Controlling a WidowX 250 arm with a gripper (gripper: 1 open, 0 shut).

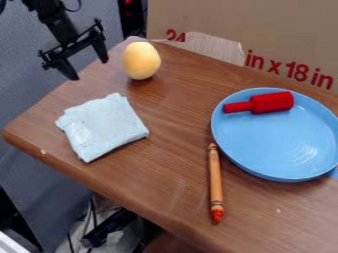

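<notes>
A black gripper [74, 62] hangs at the upper left, off the table's far-left edge, its fingers open with nothing seen between them. A yellow round object [141, 61] stands on the wooden table just right of it. A folded pale blue cloth [102, 126] lies on the left of the table. A blue plate [275, 151] on the right holds a red object with a handle [268, 102]. An orange crayon [215, 183] lies beside the plate.
A cardboard box [244, 30] stands along the back of the table [152, 183]. The table's middle, between cloth and plate, is clear. Grey surroundings lie beyond the left edge.
</notes>
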